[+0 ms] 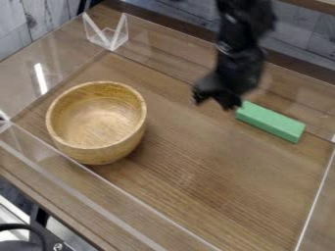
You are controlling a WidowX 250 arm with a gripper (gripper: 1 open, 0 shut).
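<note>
My dark gripper point(220, 94) is blurred, hanging over the middle back of the wooden table, left of a green rectangular block point(269, 122) that lies at the right. I cannot make out its fingers clearly, nor see anything held. A tan wooden bowl point(96, 139) sits on the left.
The wooden table point(183, 196) is clear in the front and middle. A clear plastic piece point(105, 31) stands at the back left. A wall runs along the back right.
</note>
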